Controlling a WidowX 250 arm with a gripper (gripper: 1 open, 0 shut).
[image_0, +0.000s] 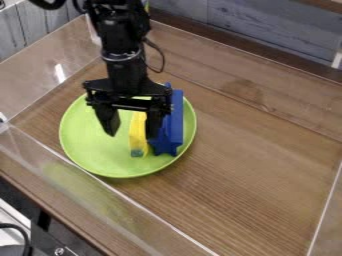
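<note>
My black gripper (128, 116) hangs over a green round plate (94, 150), open, its two fingers spread left and right. On the plate's right half lie a yellow object (138, 141) and a blue rack-like object (170, 138). The right finger is over or beside these two, partly hiding their upper parts; whether it touches them I cannot tell.
The wooden table (254, 150) is clear to the right of the plate. A wooden wall (267, 25) runs along the back. A dark cable (14, 235) shows at the bottom left corner.
</note>
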